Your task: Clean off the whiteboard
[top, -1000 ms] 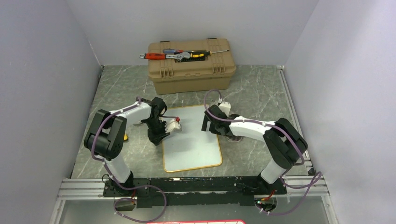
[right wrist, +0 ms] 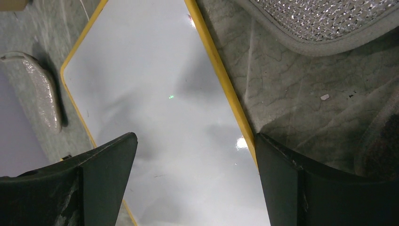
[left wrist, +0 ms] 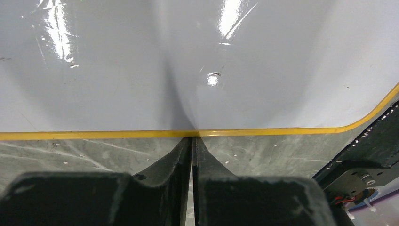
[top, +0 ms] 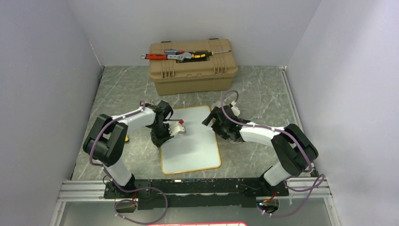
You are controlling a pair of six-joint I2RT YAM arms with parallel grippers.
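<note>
The white whiteboard (top: 188,146), with its yellow rim, lies flat between the arms. My left gripper is shut on its yellow edge (left wrist: 263,132), at the board's left side in the top view. A few small dark specks and glare spots show on the white surface. My right gripper stands open at the board's right edge, nothing between its fingers. One right finger (right wrist: 106,169) is over the white surface; the other (right wrist: 282,174) is by the yellow rim (right wrist: 226,84). No eraser can be clearly made out.
A tan toolbox (top: 193,80) with tools on top stands behind the board. A grey mesh-covered item (right wrist: 329,23) lies right of the board, another (right wrist: 44,92) on its left. A small yellow object (top: 126,139) sits near the left arm. The far-right table is clear.
Over the last second the board shifted slightly left, while the left gripper moved a little right.
</note>
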